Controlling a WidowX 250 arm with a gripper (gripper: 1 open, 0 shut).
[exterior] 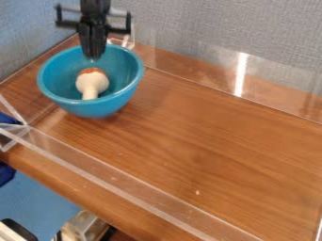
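Observation:
A teal bowl (113, 102) stands at the back left of the wooden table. In it lies a pale, mushroom-like object (92, 85) with an orange patch on top. My black gripper (93, 53) is above the bowl's back part, over the object and apart from it; it is shut, with nothing visible between its fingers.
The wooden table (220, 160) is clear to the right and front of the bowl. Clear panels run along its edges, with grey walls behind. A dark blue item (6, 120) sits at the left edge.

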